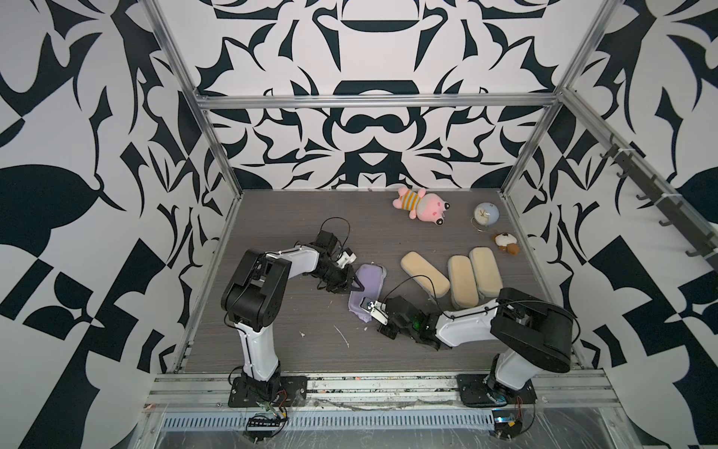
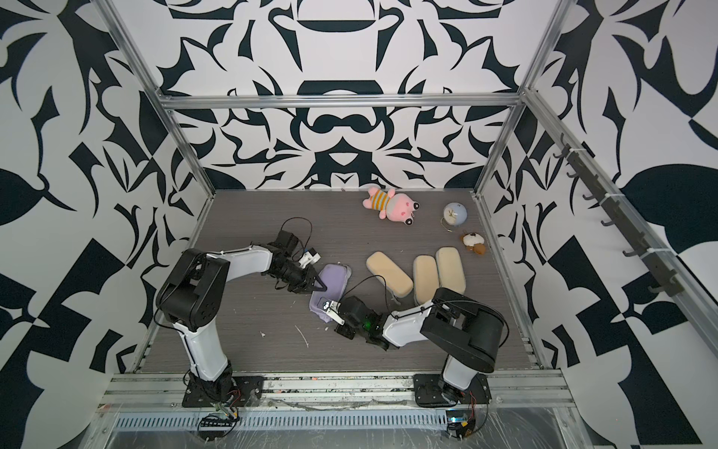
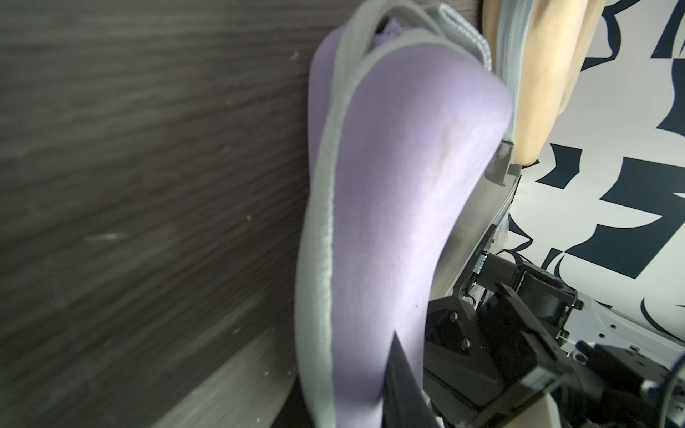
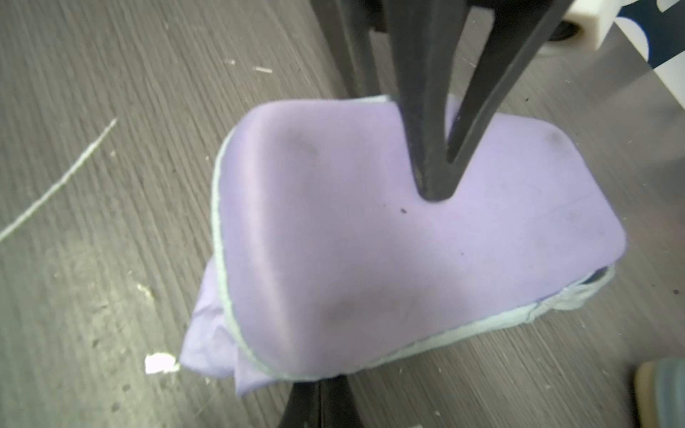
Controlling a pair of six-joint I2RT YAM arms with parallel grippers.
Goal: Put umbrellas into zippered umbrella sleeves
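Observation:
A purple zippered sleeve (image 1: 366,288) with pale trim lies near the middle of the table, purple fabric poking out at one end in the right wrist view. My left gripper (image 1: 353,284) is shut on the sleeve, pressing into it from the left. My right gripper is shut at the sleeve's near edge, its fingertips partly hidden under it; nothing shows held between them.
Three beige cases (image 1: 463,280) lie to the right. A pink striped toy (image 1: 422,205), a pale round object (image 1: 486,213) and a brown toy (image 1: 506,244) sit at the back right. The table's back left is clear.

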